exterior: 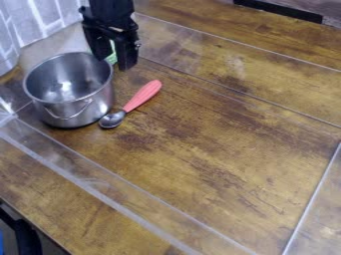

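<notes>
My black gripper [114,58] reaches down from the top left, just behind and right of a steel pot [67,100]. A green object [112,54] sits at the gripper's fingers, mostly hidden by them; I cannot tell whether it is held. A spoon [142,99] with a pink handle lies right of the pot, its metal bowl toward the front.
The wooden table [233,139] is clear across the middle and right. A pale crumpled backdrop [27,25] stands at the back left. A dark edge runs along the back right.
</notes>
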